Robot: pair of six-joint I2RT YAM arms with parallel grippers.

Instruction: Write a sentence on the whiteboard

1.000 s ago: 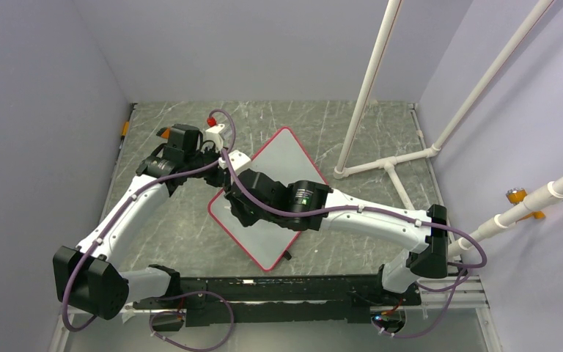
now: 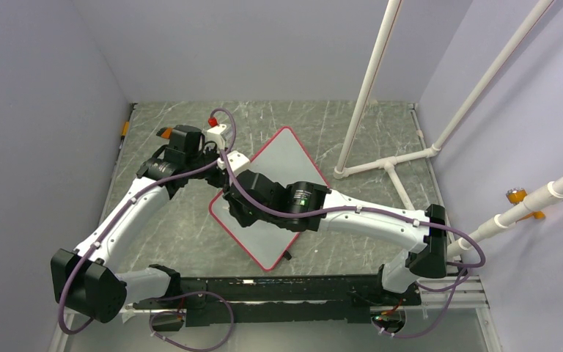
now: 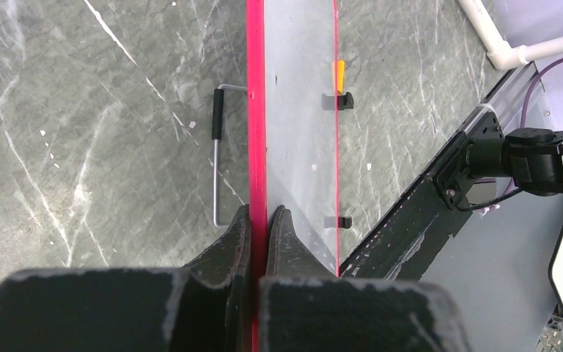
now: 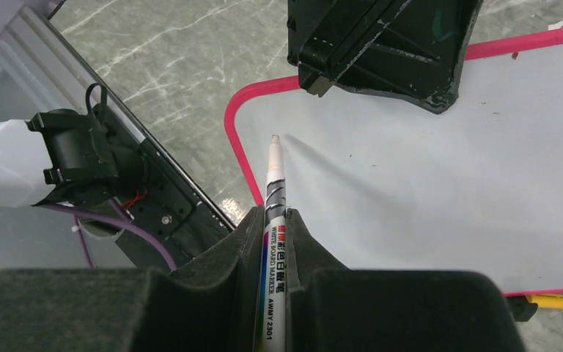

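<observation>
The red-rimmed whiteboard (image 2: pixel 278 155) (image 4: pixel 425 183) lies tilted at mid-floor under both arms. My left gripper is shut on its edge, with the red rim (image 3: pixel 256 110) between the fingers. My right gripper is shut on a white whiteboard marker (image 4: pixel 276 176), its tip above the board near a rounded corner. The board's face in the right wrist view shows small specks and no readable writing. In the top view both grippers are largely hidden by the arm housings.
White pipe frames (image 2: pixel 385 163) stand on the right. A metal wire piece with a black sleeve (image 3: pixel 217 117) is beside the board in the left wrist view. Bare grey floor (image 2: pixel 146 242) surrounds the board, bounded by walls and a dark front rail (image 2: pixel 264 286).
</observation>
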